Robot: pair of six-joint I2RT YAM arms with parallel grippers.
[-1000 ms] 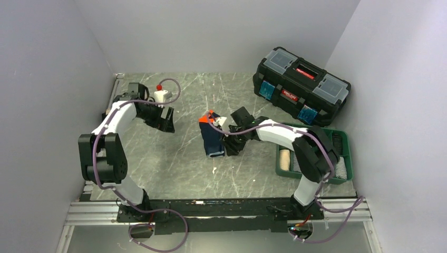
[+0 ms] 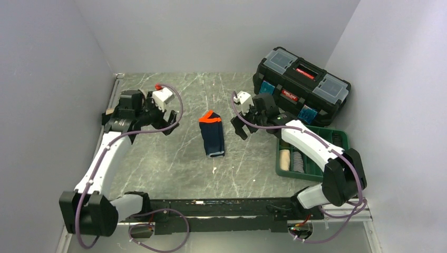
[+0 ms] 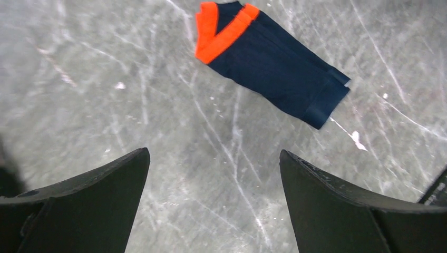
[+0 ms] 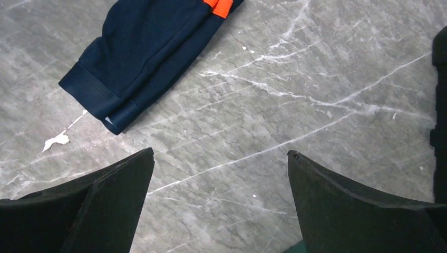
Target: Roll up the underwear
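The navy underwear (image 2: 213, 138) with its orange waistband lies folded into a narrow strip on the table's middle, the waistband end toward the back. One corner of the orange band is folded askew, as the left wrist view shows on the underwear (image 3: 284, 68). To its left, my left gripper (image 2: 173, 122) stands apart from it, fingers wide and empty. On the other side my right gripper (image 2: 240, 128) is also open and clear of the cloth. In the right wrist view the underwear (image 4: 153, 50) shows its doubled layers and leg hem.
A green divided bin (image 2: 283, 173) with rolled items stands at the right. Behind it sits a black toolbox (image 2: 300, 84) against the back wall. Grey marble table (image 2: 184, 174) is bare in front of and behind the underwear.
The right gripper has withdrawn from the underwear's right edge toward the right and back. My left arm has shifted, its gripper still left of the cloth. The underwear has stayed put.
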